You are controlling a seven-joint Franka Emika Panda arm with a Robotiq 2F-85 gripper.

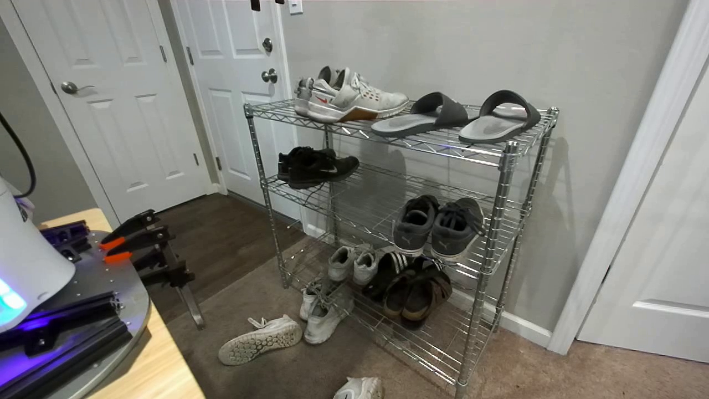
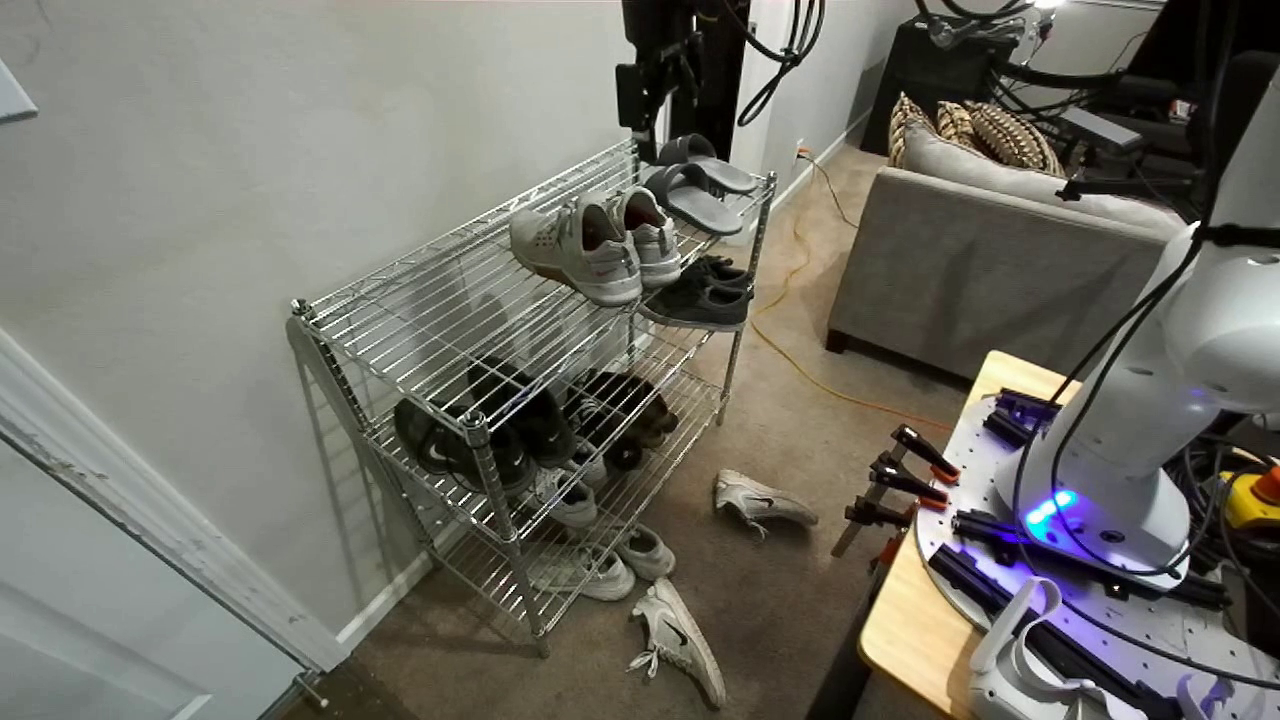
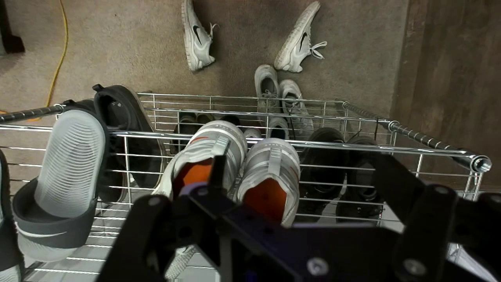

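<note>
My open gripper is over the top shelf in the wrist view, nothing held between its fingers. Below it is a pair of white sneakers with orange insoles, heels toward the rack's front bar. One finger overlaps the left sneaker in that view; the other is off to their right. Exterior view 1 catches only dark fingertips at the top edge, above the sneakers. In exterior view 2 the gripper appears near the far end of the wire rack.
Grey slides share the top shelf. Black shoes and dark Puma sneakers sit on the middle shelf, more pairs lower down. Two white Nike shoes lie loose on the carpet. The robot's table stands opposite the rack.
</note>
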